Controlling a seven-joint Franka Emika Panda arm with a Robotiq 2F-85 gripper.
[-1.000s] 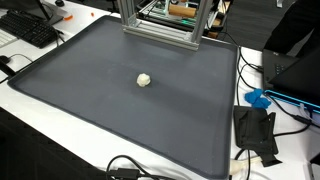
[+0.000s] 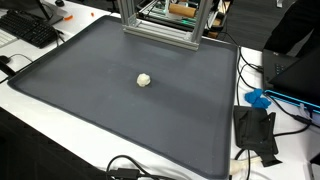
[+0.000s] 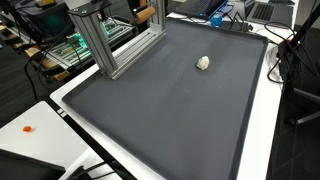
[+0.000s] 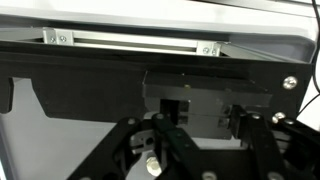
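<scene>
In the wrist view my gripper is shut against a dark box-shaped piece (image 4: pixel 207 88), like a handle, on the front of a long black panel (image 4: pixel 80 85). Exactly how the fingertips sit on it is hard to make out. A cream-coloured lump (image 2: pixel 144 80) lies alone on the grey mat, and exterior view 2 has the same lump (image 3: pixel 203 62) towards the far side. Neither exterior view shows the gripper.
The dark grey mat (image 2: pixel 90 100) is otherwise bare. A metal frame (image 2: pixel 165 37) rises at its back edge. A blue item (image 2: pixel 258 98) and a black pouch-like thing (image 2: pixel 254 132) lie to the right, with cables near them.
</scene>
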